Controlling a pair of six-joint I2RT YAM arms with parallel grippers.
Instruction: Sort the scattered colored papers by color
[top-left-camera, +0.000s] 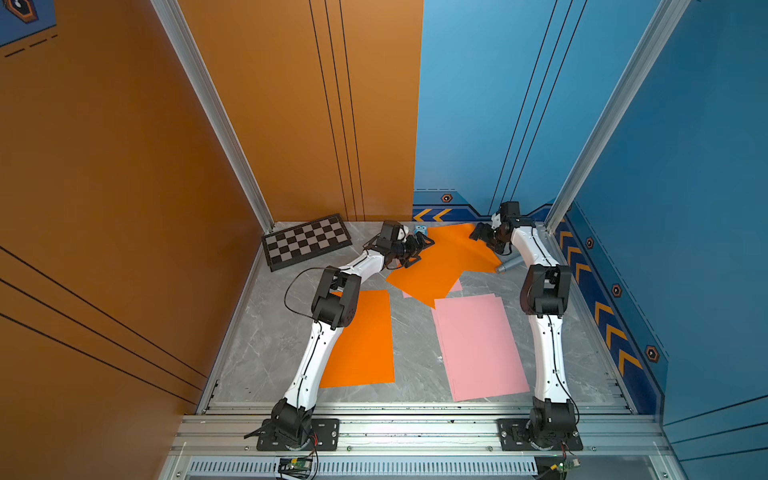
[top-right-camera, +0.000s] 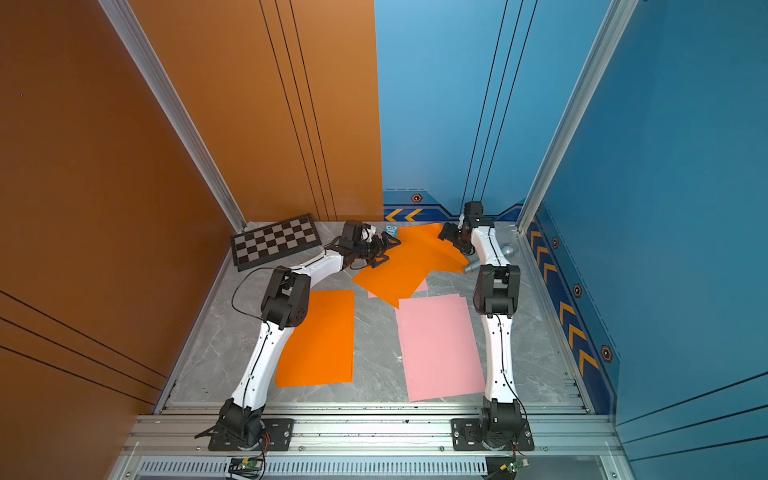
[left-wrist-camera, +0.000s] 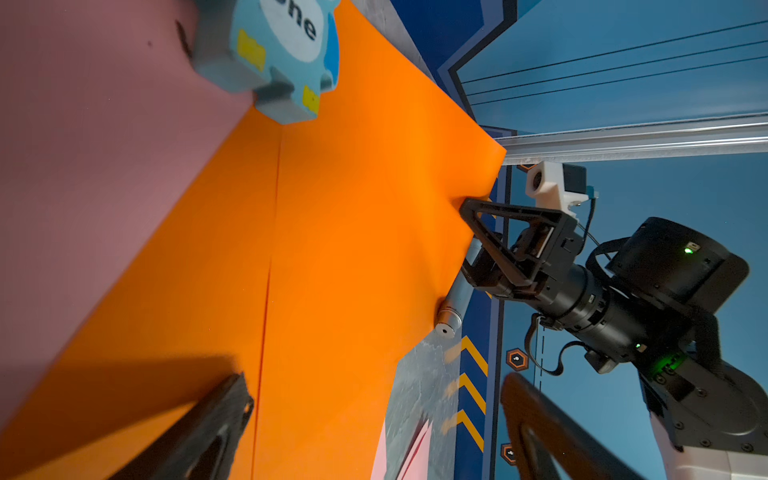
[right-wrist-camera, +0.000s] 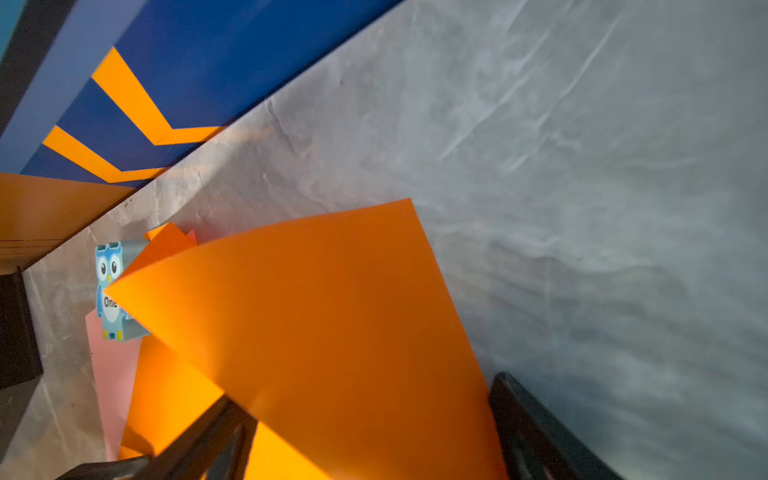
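Note:
Large orange sheets (top-left-camera: 448, 257) lie overlapping at the back middle, with pink paper (left-wrist-camera: 88, 168) showing under their edges. My left gripper (top-left-camera: 421, 246) is over the left part of these sheets, its fingers wide apart and empty. At the far right end, my right gripper has an orange sheet (right-wrist-camera: 344, 312) between its spread fingers; one finger (right-wrist-camera: 520, 416) meets the sheet's edge. That sheet is bent, its far corner lifted. An orange stack (top-left-camera: 366, 344) lies front left and a pink stack (top-left-camera: 482, 348) front right.
A blue owl block (left-wrist-camera: 276, 52) rests on the papers near the back wall. A grey cylinder (top-left-camera: 510, 262) lies beneath the right arm. The checkered board (top-left-camera: 308, 241) occupies the back left. Bare table (top-left-camera: 416, 352) separates the two stacks.

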